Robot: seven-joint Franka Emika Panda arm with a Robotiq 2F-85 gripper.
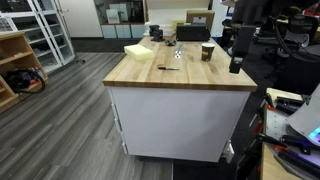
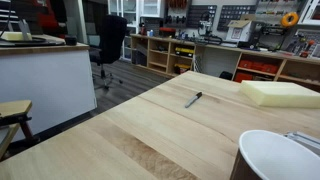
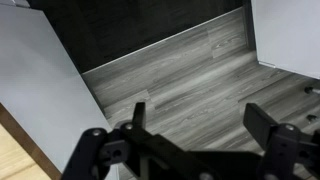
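My gripper is open in the wrist view, its two dark fingers wide apart with only grey floor showing between and beyond them. In exterior view 1 the dark gripper (image 1: 236,67) hangs at the right end of the wooden-topped table. A dark marker (image 1: 169,68) lies near the middle of the top, apart from the gripper; exterior view 2 shows the same marker (image 2: 193,99). The brown paper cup (image 1: 207,51) stands upright behind the gripper, its white inside visible in exterior view 2. A pale yellow foam block (image 1: 138,52) rests toward the left.
More small items, including a dark object (image 1: 157,34), stand at the table's back. Bare wood surrounds the marker. In the wrist view a wooden edge (image 3: 12,158) and white panels (image 3: 40,85) flank the floor.
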